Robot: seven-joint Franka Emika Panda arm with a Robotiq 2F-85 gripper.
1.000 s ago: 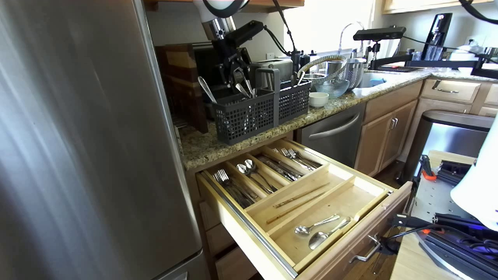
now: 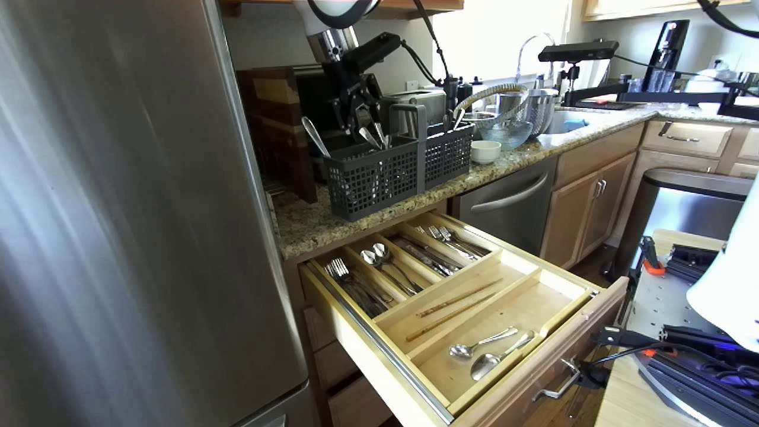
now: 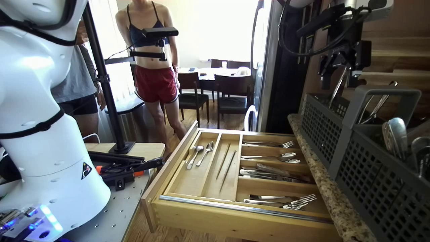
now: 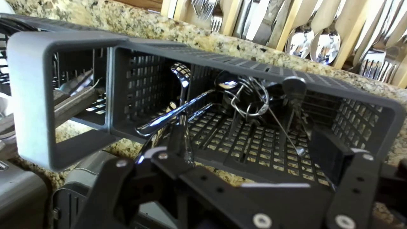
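Observation:
My gripper [image 2: 364, 129] hangs just above the grey cutlery basket [image 2: 375, 178] on the counter. It stands open, its fingers spread wide in the wrist view, and I see nothing held between them. Inside the basket, the wrist view shows an upright spoon or ladle-like handle [image 4: 176, 114] near the left finger, a round wire utensil [image 4: 250, 101] in the middle and another utensil [image 4: 294, 87] to the right. In the second exterior view, a silver handle [image 3: 338, 86] rises between the fingertips. The open drawer [image 2: 434, 299] below holds sorted forks, spoons and knives.
Two spoons [image 2: 491, 356] lie in the drawer's front compartment, and two chopsticks [image 2: 455, 302] in the one behind it. A wooden board [image 2: 302, 135] and a toaster [image 2: 425, 105] stand close around the basket. A white bowl [image 2: 485, 152] sits to its right.

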